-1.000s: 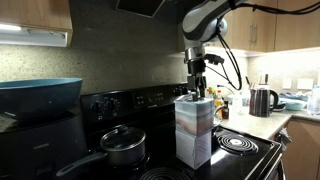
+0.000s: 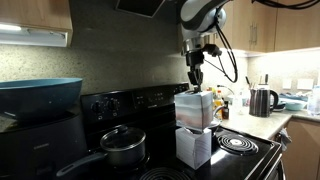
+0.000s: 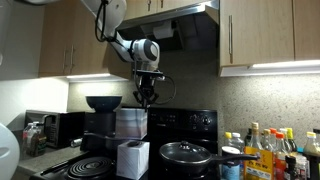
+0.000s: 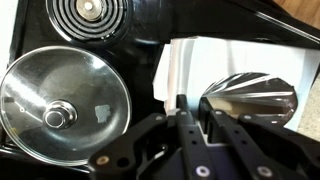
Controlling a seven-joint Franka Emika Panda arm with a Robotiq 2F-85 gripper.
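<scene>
My gripper [image 2: 195, 88] points down at the top edge of a pale, open box [image 2: 195, 110], shut on it. This box hangs slightly tilted above a white box [image 2: 193, 148] standing on the stove. In exterior view 2 the held box [image 3: 131, 122] shows just above the white box [image 3: 132, 160], the gripper [image 3: 146, 102] at its upper right edge. From the wrist, the gripper overlaps the edge of the open box, and shiny film covers the dark oval opening in its top. The exact grip is partly hidden.
A lidded pan [image 2: 124, 148] sits beside the boxes on the black stove. A large blue pan [image 2: 40, 97] is at the left. Several bottles [image 3: 265, 145] crowd the counter, and a kettle [image 2: 262, 100] stands farther back. Two burners are bare.
The gripper has risen a little, and the upper box has come up with it and tilted. A gap has opened between it and the white box below.
</scene>
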